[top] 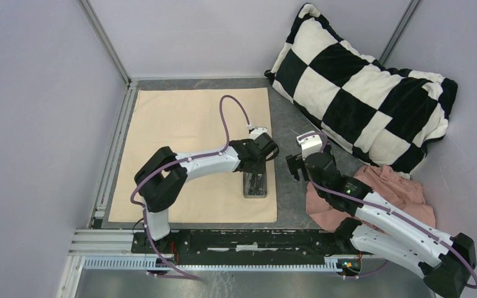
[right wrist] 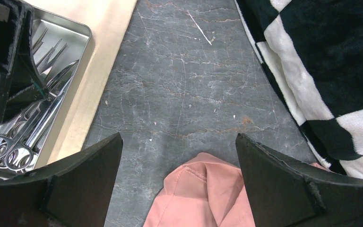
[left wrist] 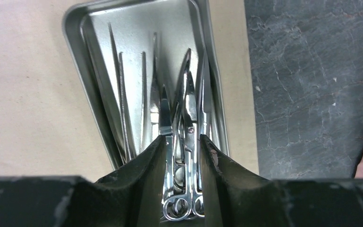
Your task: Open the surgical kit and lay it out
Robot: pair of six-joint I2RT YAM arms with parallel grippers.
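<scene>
A metal tray [left wrist: 170,23] of surgical instruments lies on the beige sheet [top: 186,118], holding scissors [left wrist: 176,208], blades and several thin tools. My left gripper is over the tray above the instruments, its fingers parted, with no tool visibly lifted between them; in the top view its arm hides much of the tray. My right gripper stands open to the right of the sheet, above bare grey surface and the pink cloth, empty.
A checkered black-and-white cushion [top: 360,93] fills the back right. The pink cloth [top: 404,198] lies at the front right. The sheet's left part is clear, as is a strip of grey table [right wrist: 179,80] right of it.
</scene>
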